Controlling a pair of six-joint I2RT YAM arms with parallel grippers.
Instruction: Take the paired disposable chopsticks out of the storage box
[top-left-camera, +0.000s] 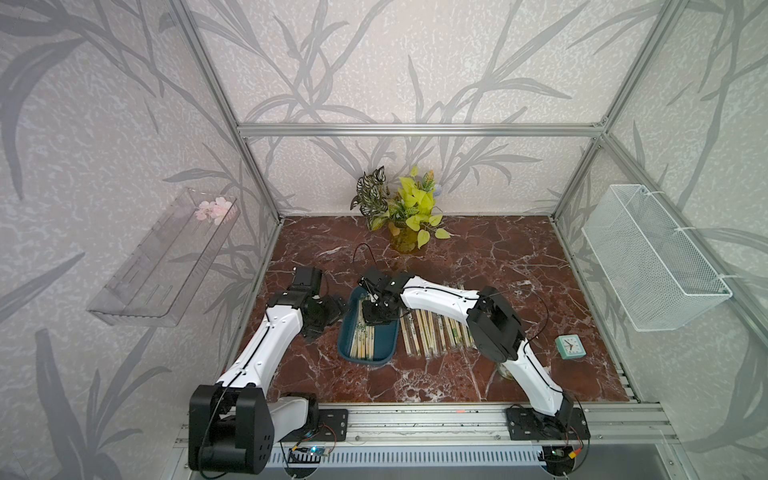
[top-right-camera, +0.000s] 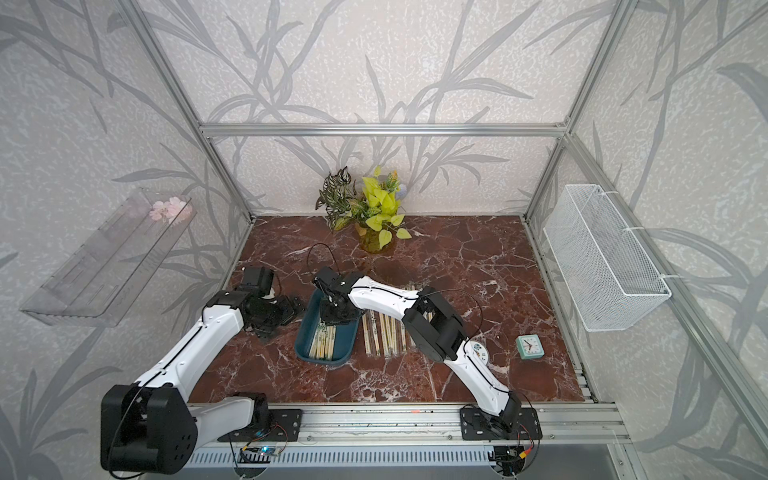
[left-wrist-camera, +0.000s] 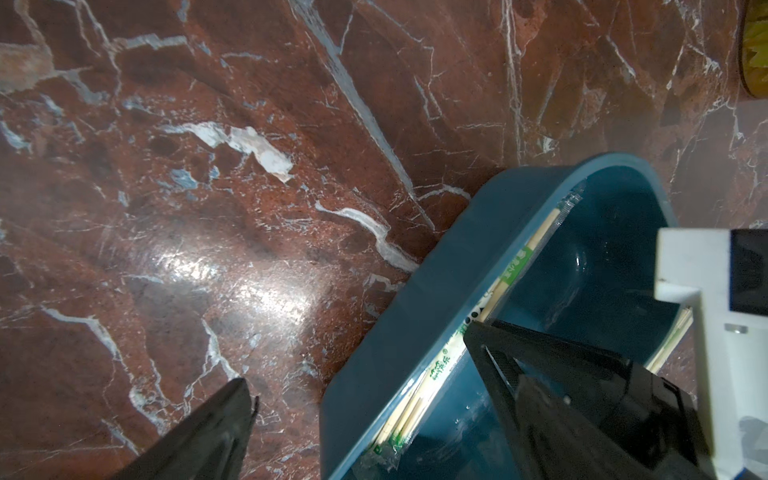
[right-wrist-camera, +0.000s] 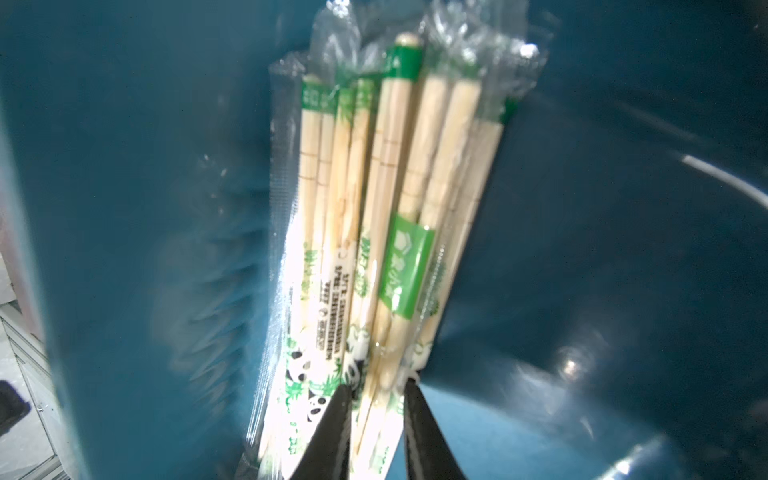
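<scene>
The blue storage box (top-left-camera: 372, 352) holds several paired chopsticks (right-wrist-camera: 408, 264) in clear wrappers, lying lengthwise along one side. My right gripper is down inside the box, its two fingertips part open over the lower part of the packets; whether anything is between them I cannot tell. In the left wrist view it covers part of the box. My left gripper is open beside the box's left wall, with that wall and packets showing between its blurred fingers.
More packets (top-left-camera: 432, 332) lie in a row right of the box. A potted plant (top-left-camera: 408, 216) stands at the back. A clock (top-left-camera: 569, 345) sits at the right. Wall baskets (top-left-camera: 652, 264) hang at the sides. The rear table is clear apart from the potted plant.
</scene>
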